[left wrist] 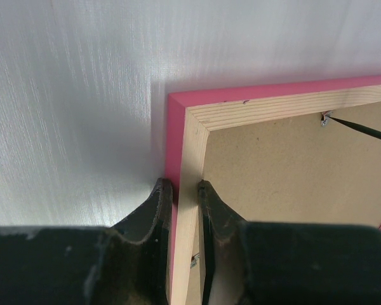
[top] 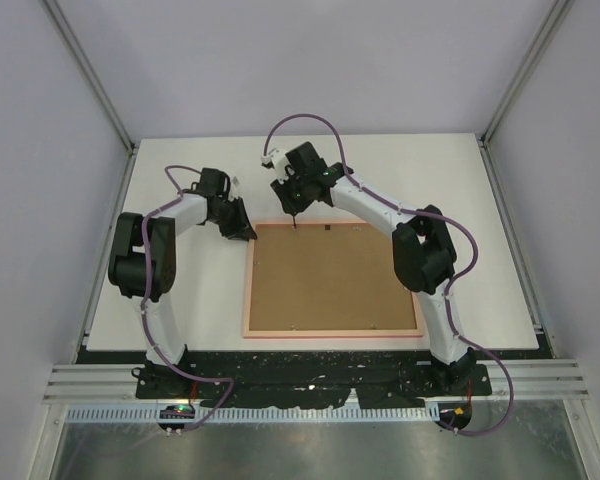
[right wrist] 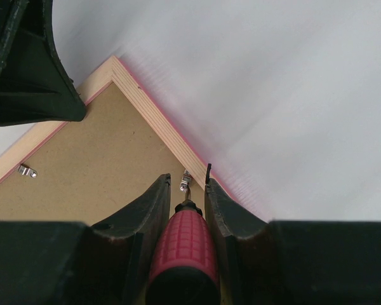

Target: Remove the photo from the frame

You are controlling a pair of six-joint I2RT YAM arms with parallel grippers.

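Note:
The picture frame (top: pixel 248 300) lies face down on the white table, its brown backing board (top: pixel 330 280) upward and small metal clips along the edges. In the left wrist view my left gripper is shut on the frame's wooden side (left wrist: pixel 192 155), just below a corner. My right gripper is shut on a red-handled screwdriver (right wrist: pixel 185 244). The tool's tip meets a metal clip (right wrist: pixel 185 180) beside the frame's far edge; whether it is under the clip cannot be told. The photo itself is hidden beneath the board.
Another clip (right wrist: pixel 27 171) sits on the frame's left side, near the left gripper's dark finger (right wrist: pixel 35 76) in the right wrist view. White table (top: pixel 460 200) lies clear to the right of the frame and behind it.

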